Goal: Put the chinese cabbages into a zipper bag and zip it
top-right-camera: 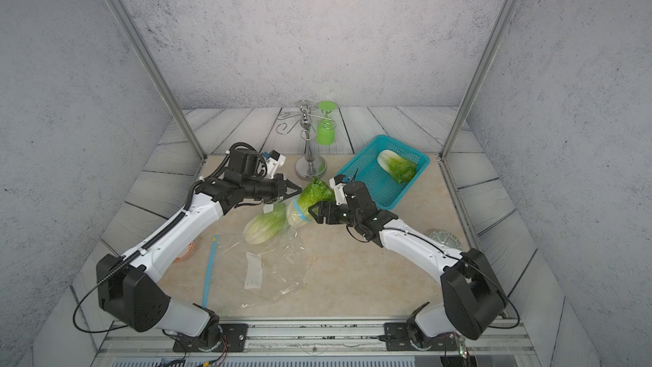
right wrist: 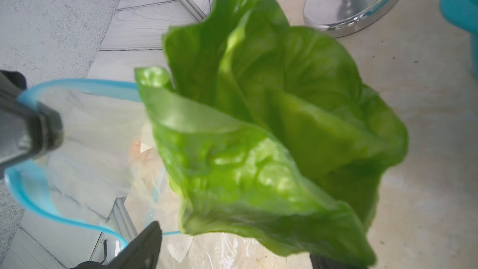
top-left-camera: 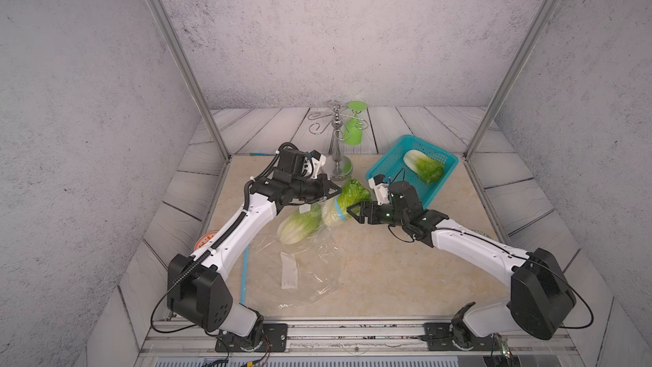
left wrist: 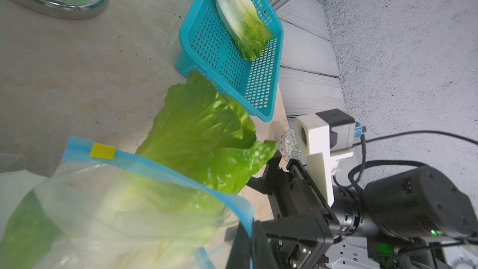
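The zipper bag's blue-edged mouth (left wrist: 124, 162) is held by my left gripper, shut on that edge. A leafy cabbage (right wrist: 268, 134) lies partly inside the bag, its green leaves outside the mouth. My right gripper is open around the lower side of these leaves, its fingers partly hidden by them. A second, pale cabbage (top-left-camera: 299, 224) lies inside the bag at left of centre. A third cabbage (top-left-camera: 424, 166) rests in the turquoise basket (top-right-camera: 353, 176) at the back right.
A chrome stand (top-right-camera: 309, 166) with a green cup (top-right-camera: 326, 129) is at the back centre. A flat clear bag with a blue strip (top-right-camera: 209, 272) lies at the front left. The front right of the table is clear.
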